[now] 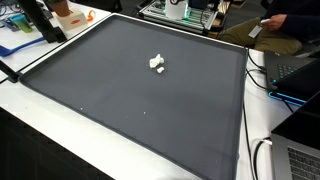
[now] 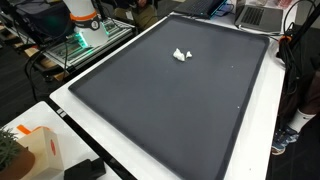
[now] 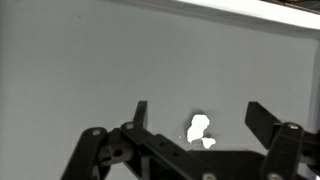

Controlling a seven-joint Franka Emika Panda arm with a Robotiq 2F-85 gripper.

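A small crumpled white piece [image 1: 156,62] lies on the dark grey tray [image 1: 120,100], toward its far side in exterior view 1. Right beside it is a smaller white bit [image 1: 161,70]. Exterior view 2 has the same white piece [image 2: 179,54] near the upper middle of the tray. In the wrist view my gripper is open, its two dark fingers [image 3: 140,117] wide apart. The white piece [image 3: 198,127] appears between them, low in that view, with bare tray around it. Nothing is held.
A raised rim borders the tray, which rests on a white table [image 1: 140,158]. Laptops [image 1: 298,145] and cables are on the right in exterior view 1. A plant pot [image 2: 14,158] stands at the lower left of exterior view 2. Most of the tray is bare.
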